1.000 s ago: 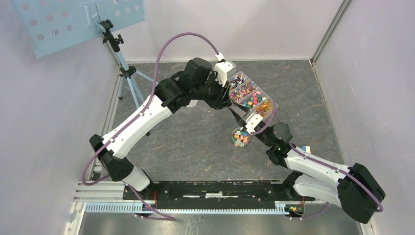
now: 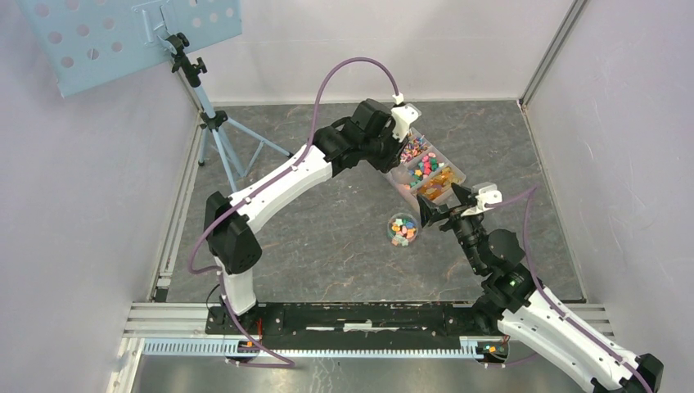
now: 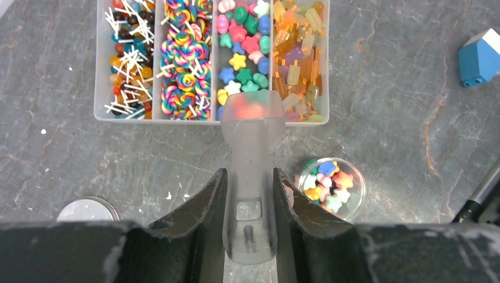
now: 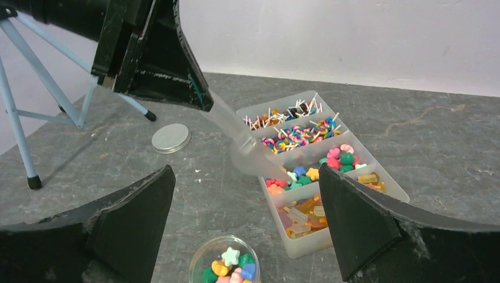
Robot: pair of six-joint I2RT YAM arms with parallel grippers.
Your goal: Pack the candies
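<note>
My left gripper is shut on a translucent plastic scoop (image 3: 247, 206), held over the candy tray (image 3: 124, 119) at its star-candy compartment. The tray's four compartments hold stick lollipops, swirl lollipops, star and round candies, and gummy pieces. A round clear container (image 3: 357, 194) of mixed small candies sits in front of the tray. My right gripper (image 2: 442, 205) stands open at the tray's right front, nothing between its fingers.
A silver lid (image 3: 82, 211) lies left of the tray. A blue-and-white block (image 3: 474, 62) is at the right in the left wrist view. A tripod (image 2: 221, 139) stands at the back left. The floor's front middle is clear.
My left arm has moved right and toward the back with the scoop. My right gripper has drawn away from it, rightward, leaving more space between the two.
</note>
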